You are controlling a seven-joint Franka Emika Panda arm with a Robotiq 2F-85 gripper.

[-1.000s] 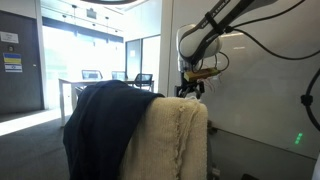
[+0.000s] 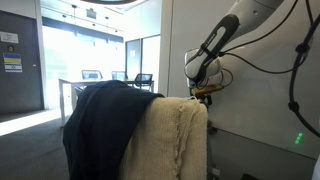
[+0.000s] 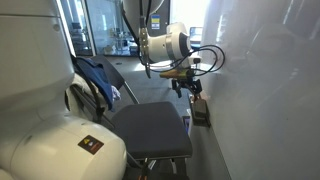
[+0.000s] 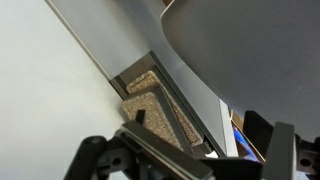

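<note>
Dark cloth (image 2: 105,125) and a cream fleece (image 2: 170,140) hang over a chair back in exterior view 1. Behind the fleece, my gripper (image 2: 204,94) points down near the whiteboard, its tips partly hidden. In exterior view 2 the gripper (image 3: 188,88) hangs above and beyond the grey chair seat (image 3: 150,130), close to the wall side. From the wrist, my gripper shows its dark fingers wide apart, standing open with nothing between them. Below lie speckled brown blocks (image 4: 155,105) in a dark tray or frame, close to the fingers.
The whiteboard (image 2: 265,90) rises close beside the arm. In the wrist view, the grey seat's edge (image 4: 240,50) fills the upper right and a white surface (image 4: 50,110) the left. The tray of speckled brown blocks sits at about seat height between chair and wall.
My arm has come lower in exterior view 1, and the gripper has shifted slightly right and down behind the fleece. The draped cloths have stayed in place.
</note>
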